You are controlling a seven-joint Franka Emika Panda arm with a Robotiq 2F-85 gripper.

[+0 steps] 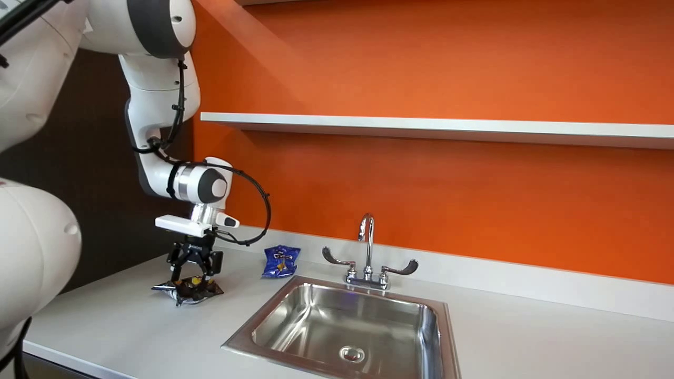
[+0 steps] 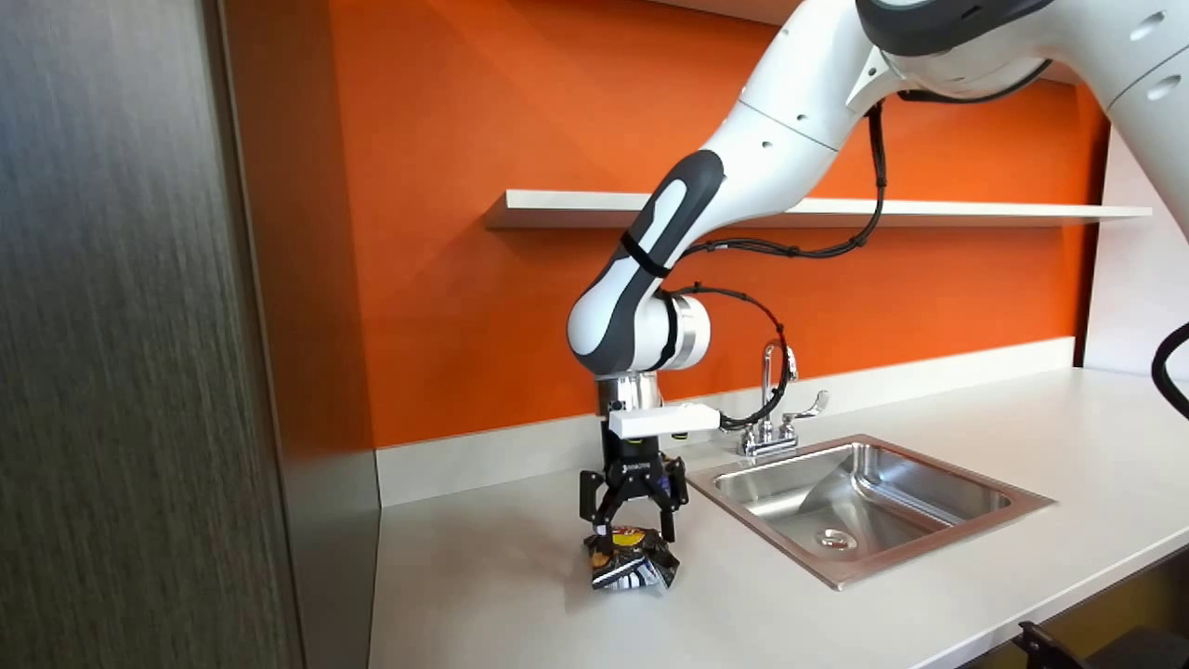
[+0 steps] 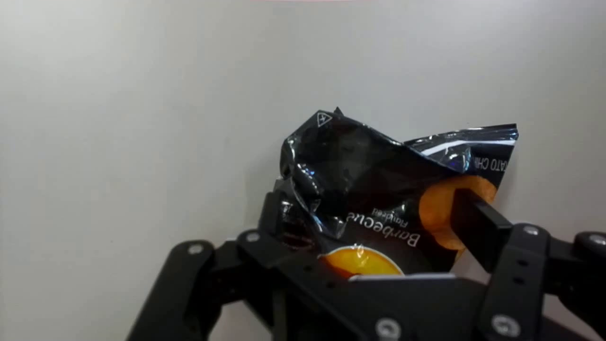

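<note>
A black barbecue chip bag (image 3: 363, 187) lies crumpled on the countertop below my gripper. The fingers are open, with the bag's middle lying between the spread fingers in the wrist view. One fingertip (image 3: 273, 210) is by the bag's left edge; the opposite one overlaps the orange chip print on its right. From the side, the gripper (image 1: 191, 278) points down right at the black bag (image 1: 189, 291). In exterior view 2 the same bag (image 2: 633, 563) rests under the gripper (image 2: 636, 535). Whether the fingers touch it, I cannot tell.
Nearer the back wall lies a blue snack bag (image 1: 280, 261). A steel sink (image 1: 253, 341) with a faucet (image 1: 367, 243) is set into the counter to the right. A white shelf (image 1: 442, 123) runs above. The counter left of the black bag is clear, up to a dark side panel (image 2: 267, 446).
</note>
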